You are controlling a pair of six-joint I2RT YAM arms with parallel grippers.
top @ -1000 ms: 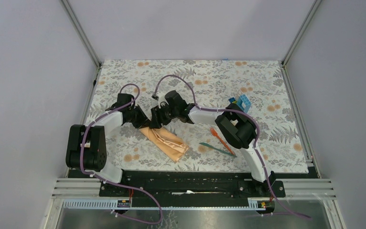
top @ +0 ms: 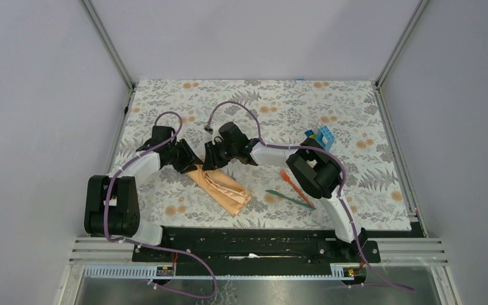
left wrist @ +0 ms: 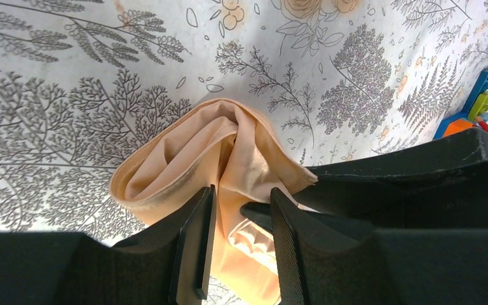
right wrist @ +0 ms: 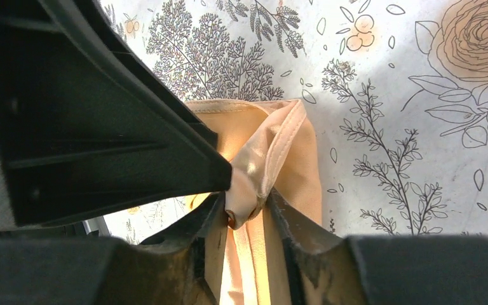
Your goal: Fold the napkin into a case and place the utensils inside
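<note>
The peach napkin (top: 227, 194) lies folded lengthwise on the left half of the patterned cloth, its top end bunched up. My left gripper stands open over that end, fingers apart. My right gripper is at the same end, close against the left one, with a raised fold of napkin between its part-closed fingertips; whether it grips firmly I cannot tell. In the top view an orange utensil (top: 290, 183) and a teal knife (top: 286, 197) lie to the right of the napkin, near the front.
A blue holder (top: 325, 138) with small coloured items stands at the right, behind my right arm. The back of the cloth and its far right are clear.
My left gripper has shifted slightly left and its fingers look wider apart. My right gripper has moved very slightly; the napkin looks much the same.
</note>
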